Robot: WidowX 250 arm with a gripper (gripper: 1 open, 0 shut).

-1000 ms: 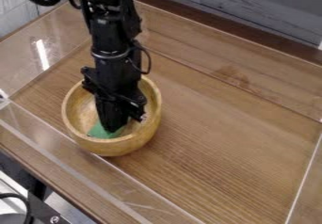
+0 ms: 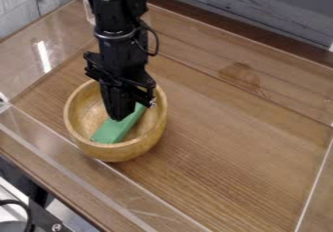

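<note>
My black gripper (image 2: 123, 107) is low over a round tan bowl (image 2: 156, 136) at the left of the camera view, its tip at the bowl's upper inner part. Its fingers look close together; I see nothing clearly held between them. A green oblong object (image 2: 117, 127) lies slanted in the bowl, just below the fingertips, its upper end partly hidden by the gripper.
The wooden table (image 2: 250, 148) is clear to the right and at the back. Black cables lie at the lower left corner, and a grey edge shows at the upper left.
The gripper has risen slightly from deeper in the bowl, and more of the green object shows. The bowl stays in about the same place.
</note>
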